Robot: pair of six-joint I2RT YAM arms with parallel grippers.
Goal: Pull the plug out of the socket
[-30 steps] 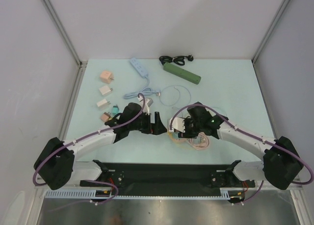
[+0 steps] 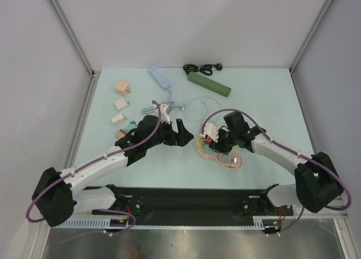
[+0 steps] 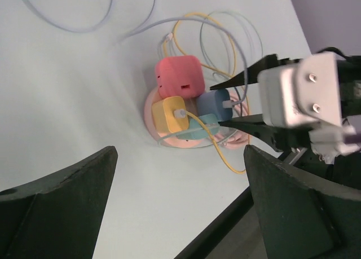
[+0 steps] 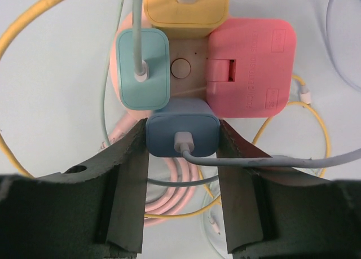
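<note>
A round power strip holds pink (image 4: 251,67), yellow (image 3: 168,113), teal (image 4: 142,81) and dark blue (image 4: 183,132) plugs. My right gripper is shut on the dark blue plug, which has a grey cable. In the top view the right arm covers much of the strip. My left gripper (image 2: 183,133) stands open left of the strip; in its wrist view the wide fingers frame empty white table, with the plugs beyond them.
Loose adapters (image 2: 121,104) lie at the left, a long power strip (image 2: 159,77), a green bar (image 2: 208,84) and a black cable (image 2: 201,69) at the back. The back right of the table is clear.
The right arm has shifted slightly right. The left arm has moved, its forearm now lower in the top view, with its gripper still left of the strip.
</note>
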